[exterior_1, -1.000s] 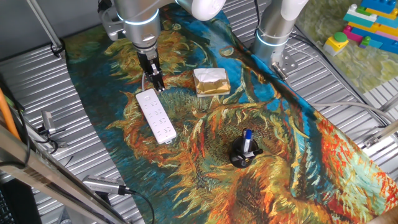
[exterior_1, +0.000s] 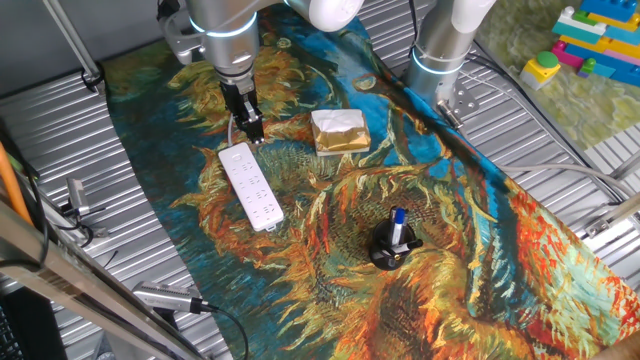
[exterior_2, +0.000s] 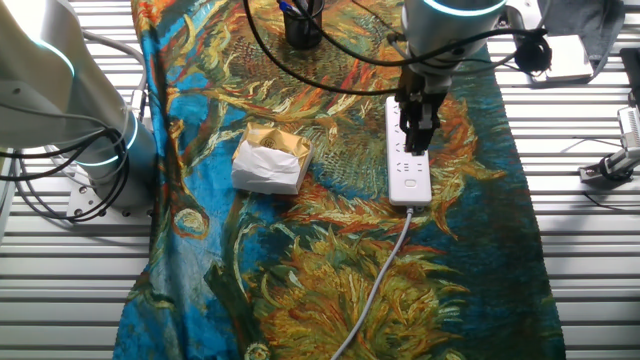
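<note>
My black gripper (exterior_1: 257, 139) points down near the upper end of a white power strip (exterior_1: 251, 187). In the second exterior view the gripper (exterior_2: 417, 148) appears in front of the strip (exterior_2: 407, 182) and covers part of its sockets. Its fingers look close together, but these views are too small to show whether a gap is left between them. No object shows in its grasp. Whether the tips touch the strip cannot be made out. A grey cable (exterior_2: 378, 284) runs from the strip's end across the cloth.
A white and gold packet (exterior_1: 340, 131) lies to the strip's right in the first view. Farther forward stands a black holder (exterior_1: 391, 252) with a blue-capped marker (exterior_1: 398, 225). Patterned cloth (exterior_1: 310, 270) covers the table. My own arm's base (exterior_1: 437, 62) rises behind it.
</note>
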